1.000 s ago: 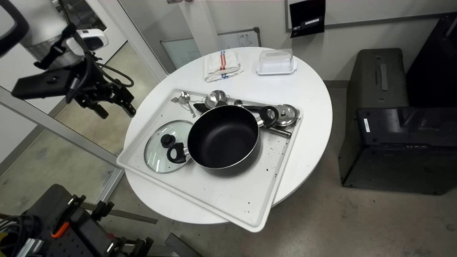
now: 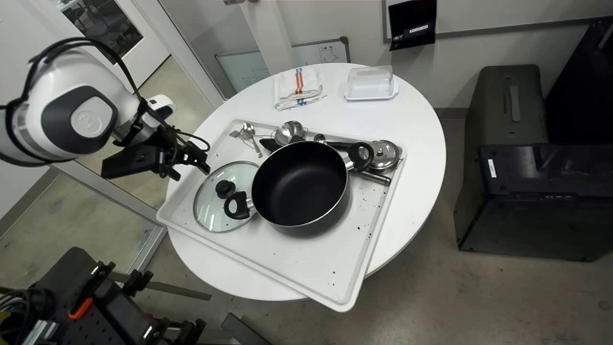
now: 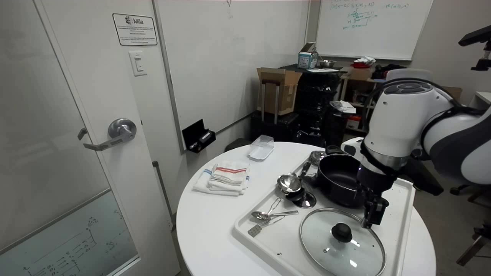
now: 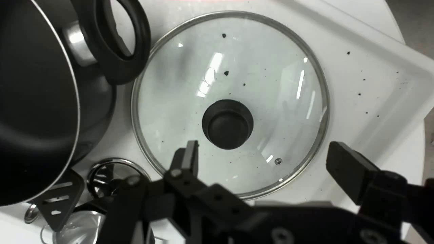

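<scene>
A glass lid (image 4: 175, 101) with a metal rim and a black knob (image 4: 228, 124) lies flat, knob up, on the white tray (image 2: 287, 261). The black two-handled pot (image 2: 300, 184) stands uncovered beside it, one handle (image 2: 237, 206) reaching over the lid's edge. My gripper is open above the lid, its fingers wide apart and nothing between them. In the wrist view the knob appears ahead of the gap, nearer the left finger (image 4: 190, 156). From exterior view 1, the gripper (image 2: 188, 170) hangs near the tray's left side.
Behind the pot are a metal strainer (image 2: 288, 132), a small steel lid (image 2: 383, 155) and several utensils. Folded towels (image 2: 299, 88) and a clear-covered white dish (image 2: 370, 84) occupy the table's far side. The tray's front part is bare except for dark specks.
In exterior view 1, my arm has moved right and somewhat downward, bringing the open gripper closer to the lid. The pot, lid and other items have stayed put.
</scene>
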